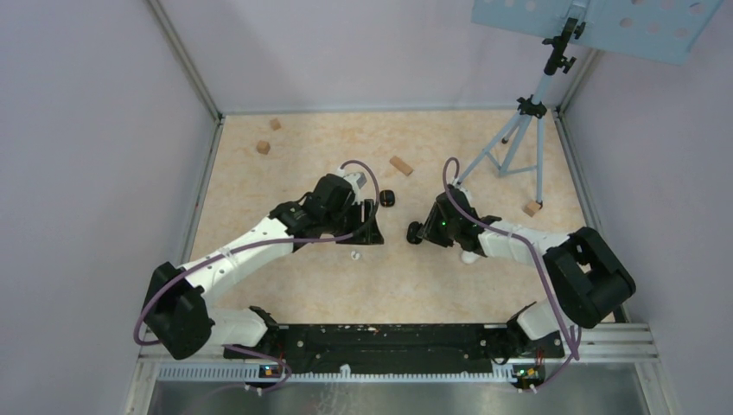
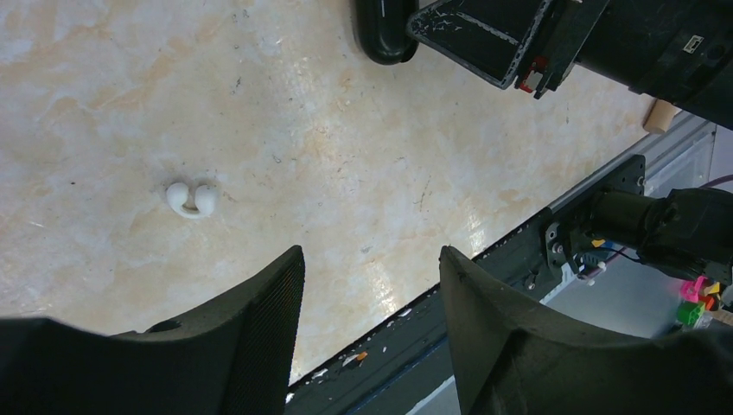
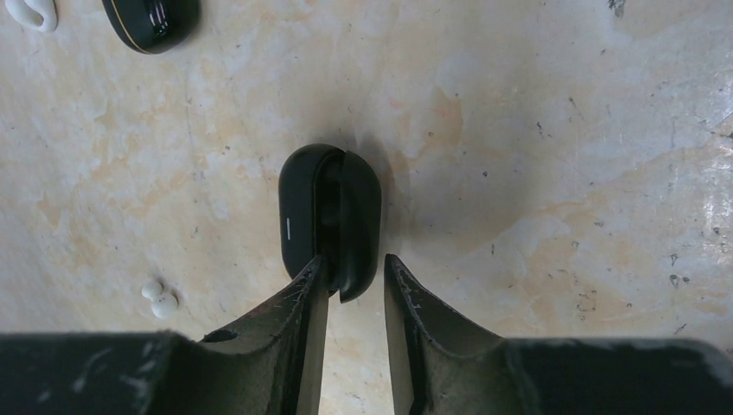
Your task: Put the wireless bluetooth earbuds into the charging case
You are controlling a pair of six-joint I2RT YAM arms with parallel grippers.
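Observation:
A black charging case (image 3: pixel 296 207) lies on the table, its lid ajar with a dark gap along its length; the top view shows the case (image 1: pixel 414 233) by my right gripper's fingertips. In the right wrist view my right gripper is part open over the case's near end, one finger overlapping its edge; contact cannot be told. A white clip-shaped earbud rests on the table, apart from the case. My left gripper is open and empty, with the earbud off to one side of it. From above, it (image 1: pixel 373 243) stands left of the case.
A second black case with a gold line (image 1: pixel 387 198) lies farther back; a white curved piece (image 3: pixel 33 12) is near it. Wooden blocks (image 1: pixel 401 165) are scattered around. A tripod (image 1: pixel 523 130) occupies the back right. Bare table lies in front of both grippers.

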